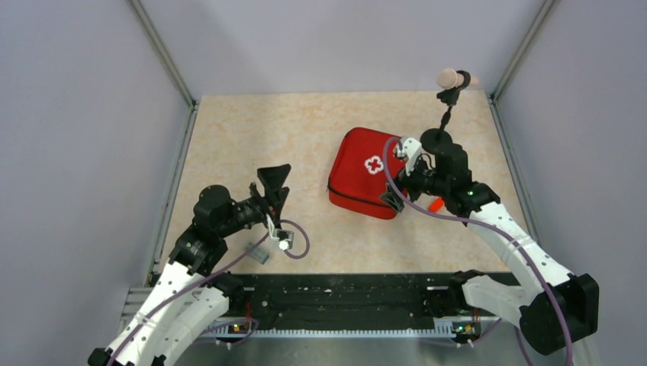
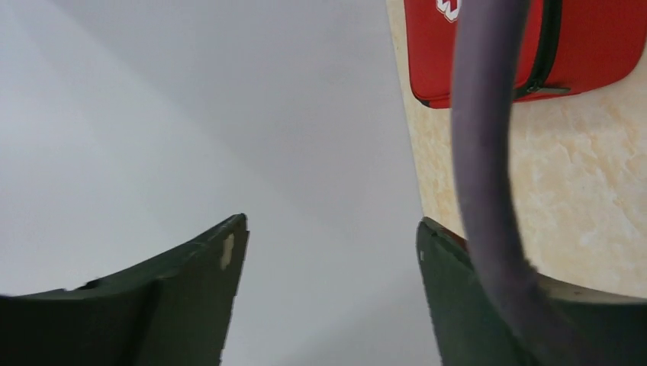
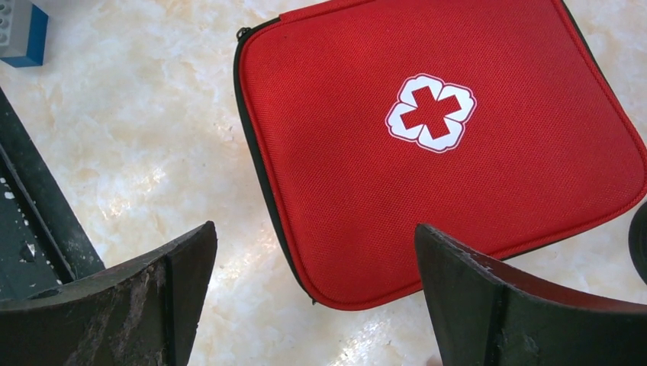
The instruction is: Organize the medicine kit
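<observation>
The red medicine kit (image 1: 358,164) lies flat and closed on the table, a white cross emblem on its lid. My right gripper is open above its near side, holding nothing; the kit (image 3: 343,175) fills most of the right wrist view, one corner between the fingertips. To the left of the kit, in the air over the table, my left gripper has its fingers spread with nothing between them. The left wrist view shows only an edge of the kit (image 2: 431,53), partly covered by a blurred purple cable (image 2: 484,114).
A small grey block (image 1: 257,253) lies by the left arm, and an orange-red item (image 1: 436,205) by the right forearm. Behind the right arm rises a black stand with a pale round head (image 1: 450,78). Bare table (image 1: 259,126) stretches left of the kit.
</observation>
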